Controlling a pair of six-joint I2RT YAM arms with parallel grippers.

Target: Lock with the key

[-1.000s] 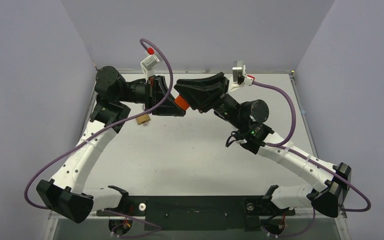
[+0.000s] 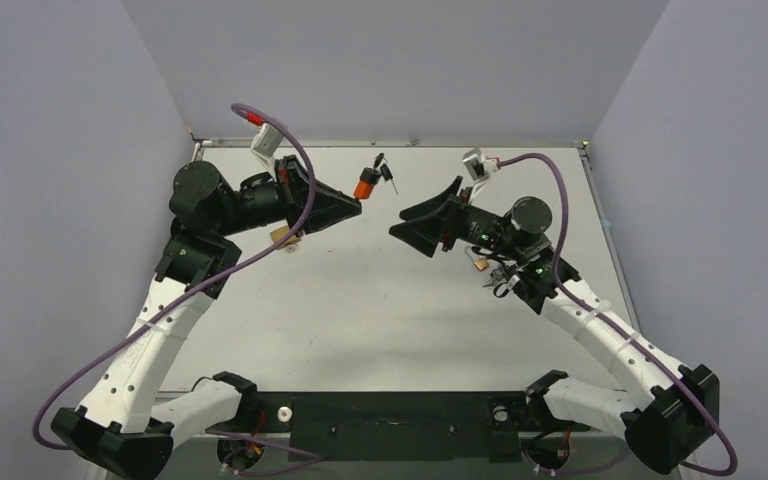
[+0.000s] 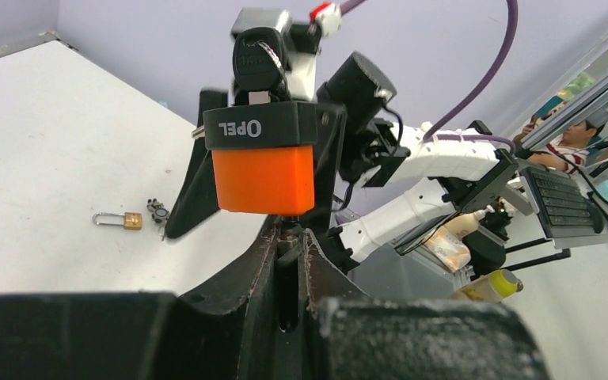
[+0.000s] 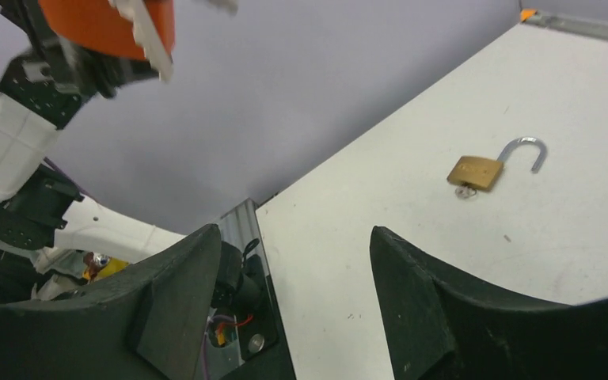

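An orange padlock with a black OPEL cap (image 3: 262, 178) and hanging keys (image 3: 257, 59) is held up in my left gripper (image 2: 356, 206), shut on it. My right gripper (image 2: 412, 224) stands open to the right of it, apart, with nothing between its fingers. A brass padlock (image 4: 475, 170) with its shackle (image 4: 532, 141) swung out lies on the table at the left, beneath my left arm in the top view. Another padlock (image 3: 132, 221) lies at the right, beside a small dark cluster (image 3: 156, 210), perhaps keys.
The white table (image 2: 380, 310) is clear in its middle and front. Grey walls (image 2: 700, 200) stand around it, with a dark base strip (image 2: 360, 440) along the front edge.
My right gripper has let go of the orange padlock, opened and drawn back to the right. My left gripper has moved a little left and back with the orange padlock.
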